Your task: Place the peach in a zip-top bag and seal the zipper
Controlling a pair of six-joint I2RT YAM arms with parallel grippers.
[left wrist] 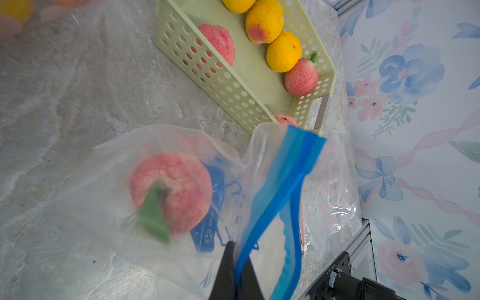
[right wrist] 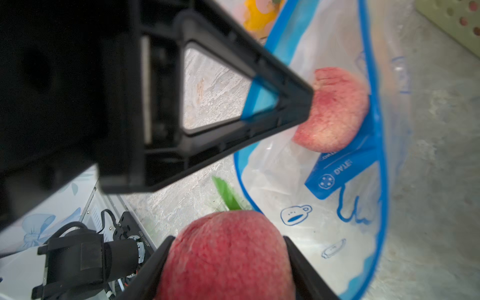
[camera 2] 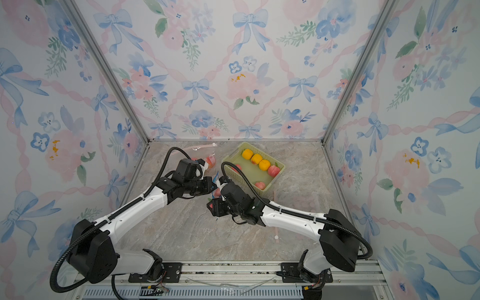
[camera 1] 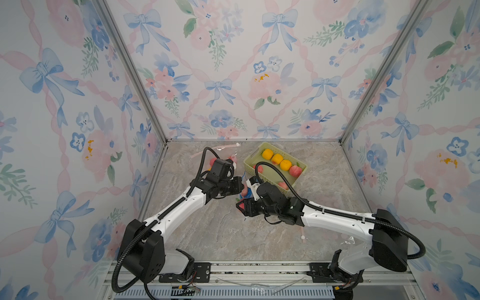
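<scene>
A clear bag with a blue zip edge hangs from my left gripper, which is shut on its edge. Inside the bag lies a pinkish-red peach, with a green leaf showing through the plastic. In the right wrist view the same bag gapes, its two blue edges apart and the bagged peach within. My right gripper is shut on a second red peach, just outside the near edge of the mouth. A green leaf shows behind it.
A light green basket holding orange and red fruit stands at the back, right of the bag. Behind my left gripper lies another clear bag with fruit. The front of the table is clear.
</scene>
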